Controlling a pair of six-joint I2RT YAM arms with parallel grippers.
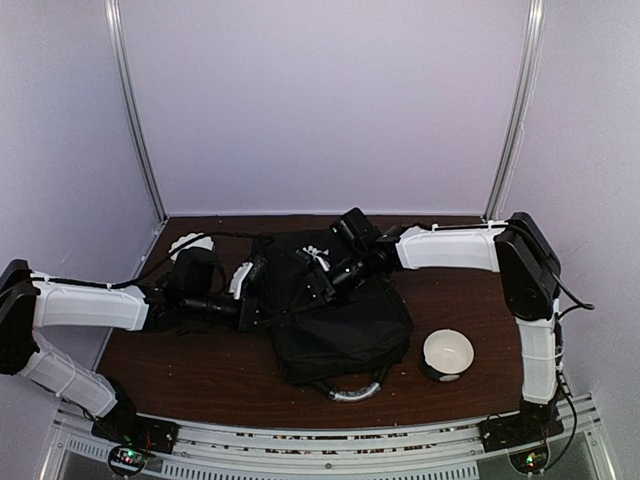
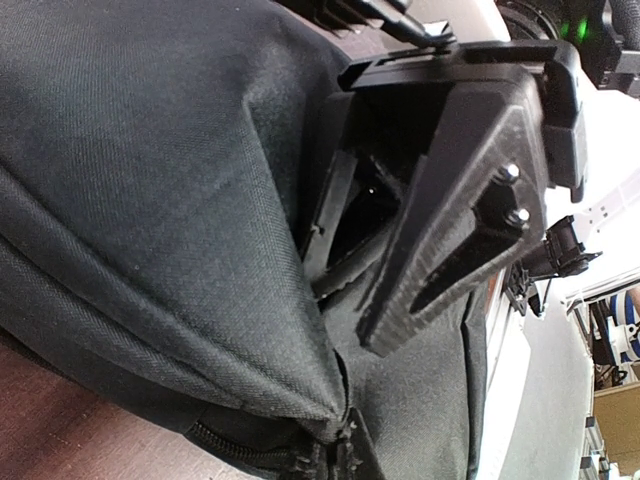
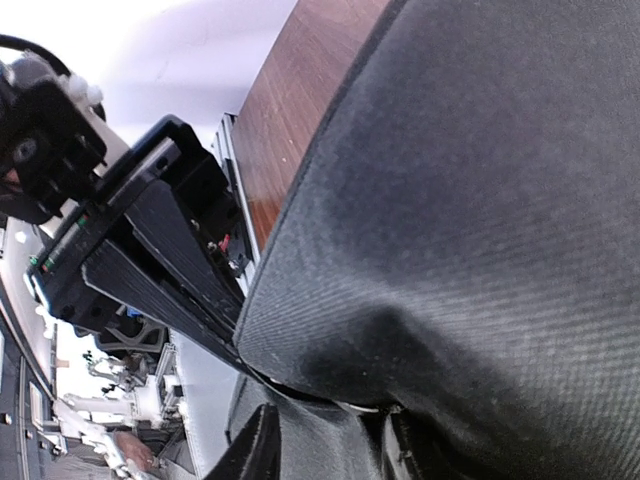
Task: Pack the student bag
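Note:
A black student bag (image 1: 335,340) lies on the wooden table, both grippers working at its middle. My left gripper (image 1: 262,322) is shut at the bag's fabric by a zip (image 2: 240,448); in the left wrist view its tips are at the bottom, against the cloth. My right gripper (image 1: 308,298) is part open just beside it, above the left one's tips. In the right wrist view its fingertips sit low against the fabric near the opening seam; whether cloth lies between them is unclear.
A white bowl (image 1: 447,352) stands right of the bag. A white item (image 1: 190,242) is at the back left, behind my left arm. Bare table (image 1: 180,380) shows at the front left and right.

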